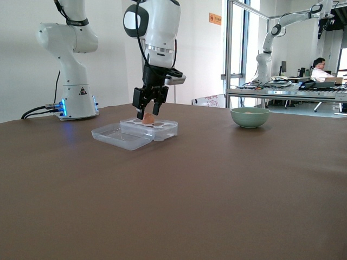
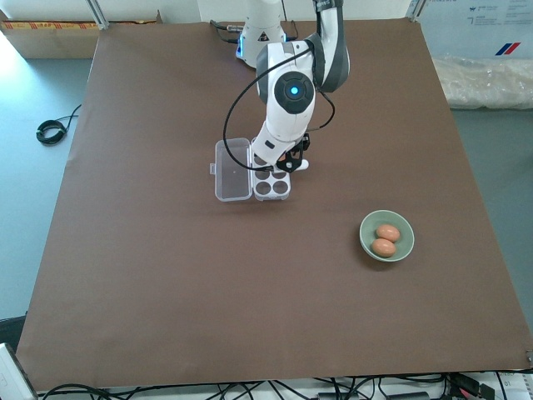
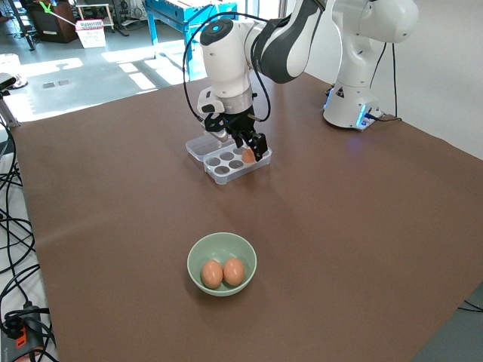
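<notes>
A clear plastic egg box (image 2: pixel 271 187) with an open lid (image 1: pixel 119 138) and round holes stands near the arm's base. One brown egg (image 1: pixel 148 118) sits in it. The black gripper (image 1: pixel 148 112) is just over that egg, one finger on either side in the top view; whether it touches the egg I cannot tell. A pale green bowl (image 3: pixel 224 286) toward the front right of the left view holds two brown eggs (image 3: pixel 212 274).
The brown table (image 2: pixel 208 283) is largely bare around the box and bowl. The robot base (image 3: pixel 347 109) with cables stands at the back edge. Cables run along the outer edge.
</notes>
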